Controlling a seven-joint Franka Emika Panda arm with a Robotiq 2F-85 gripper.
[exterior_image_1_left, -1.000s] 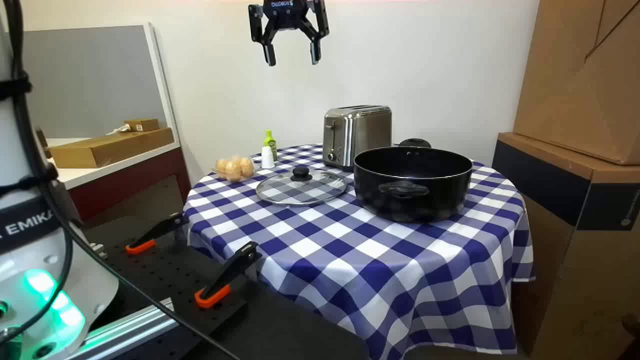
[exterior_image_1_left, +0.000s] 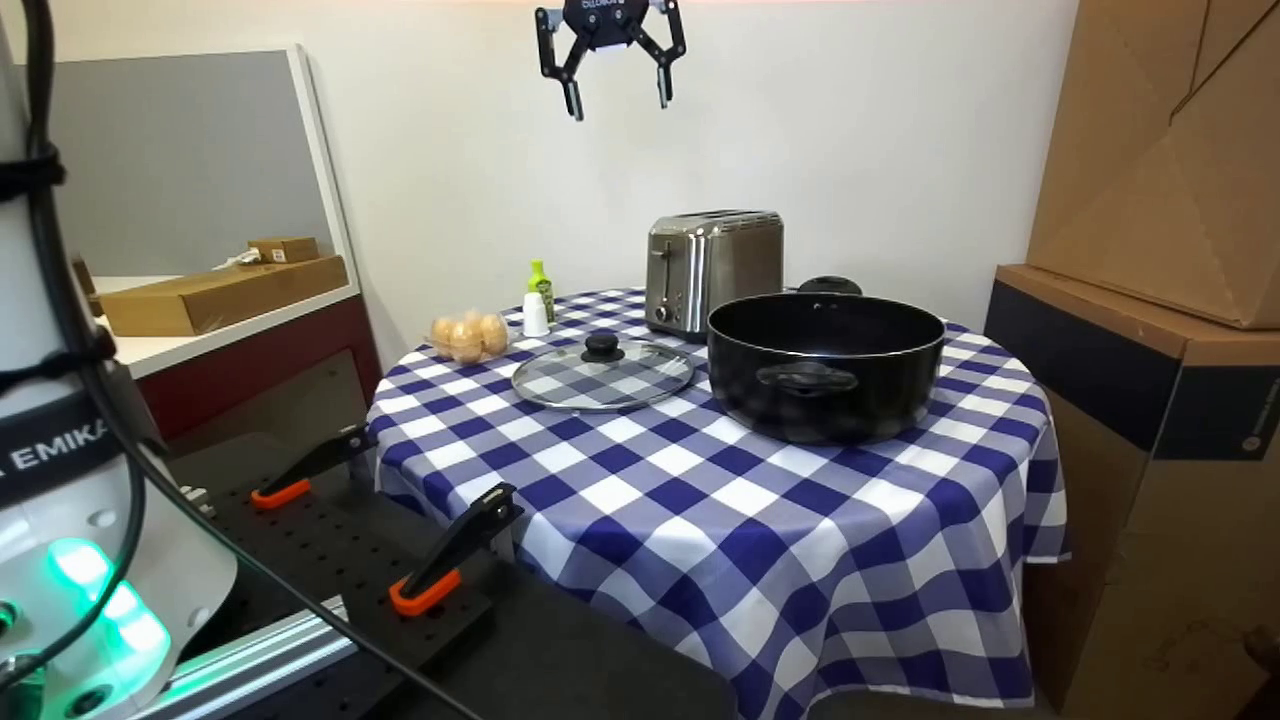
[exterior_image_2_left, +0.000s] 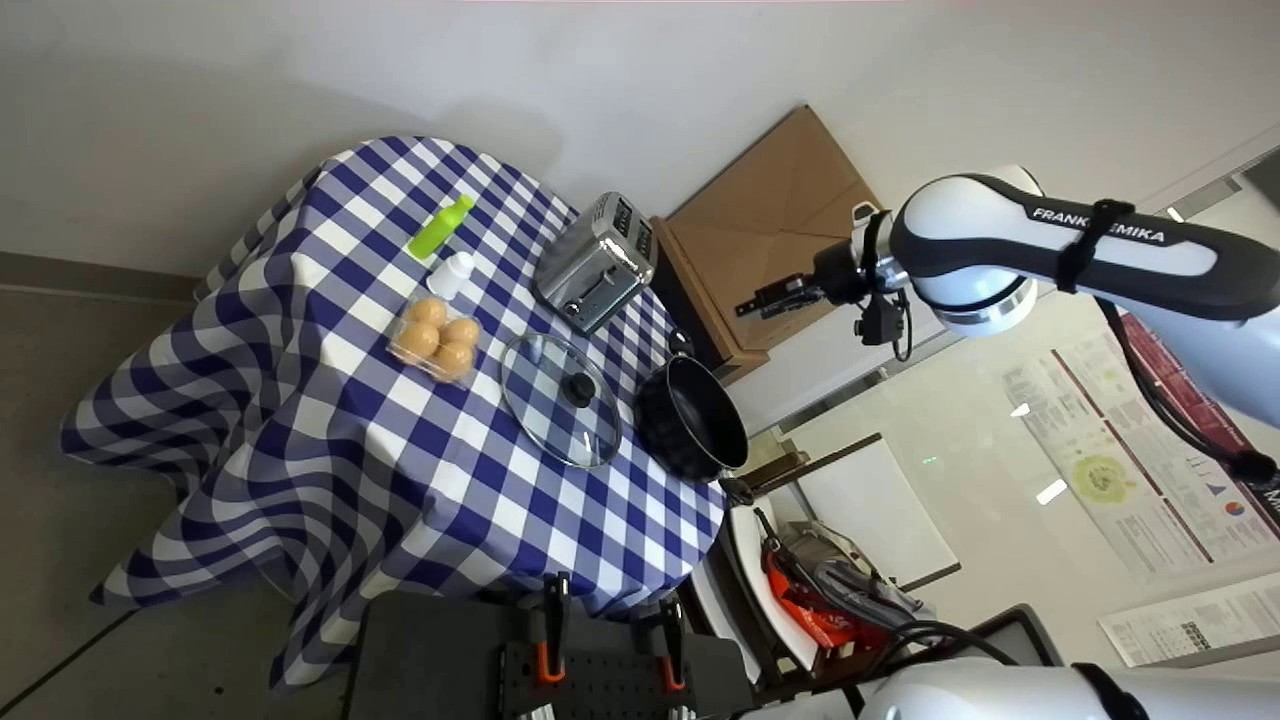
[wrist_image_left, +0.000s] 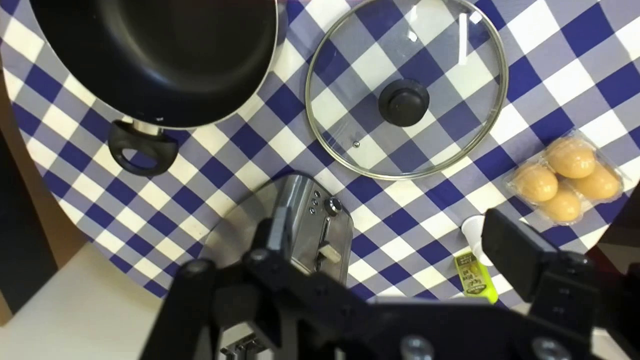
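High above the table, my gripper (exterior_image_1_left: 621, 106) stands open and empty, its fingers wide apart. Below it a round glass lid (exterior_image_1_left: 558, 386) with a black knob lies flat on the checked cloth. To the lid's right in exterior view 1 is a black pot (exterior_image_1_left: 828, 396), uncovered; from above, no contents show in the visible part of the pot (wrist_image_left: 180, 54). Behind them stands a steel toaster (exterior_image_1_left: 714, 270). A clear pack of eggs (wrist_image_left: 564, 174) lies beyond the lid. Close to the eggs are a white bottle (exterior_image_2_left: 451, 276) and a green bottle (exterior_image_2_left: 440, 227).
The blue-and-white tablecloth (exterior_image_1_left: 648, 480) is clear at the front of the table. Two clamps with orange tips, the nearer clamp (exterior_image_1_left: 450, 558) among them, sit on the dark base by the table's edge. Cardboard boxes (exterior_image_1_left: 1140, 420) rise at the right.
My gripper has shifted right and a little upward in exterior view 1, still open. The objects on the table have not moved.
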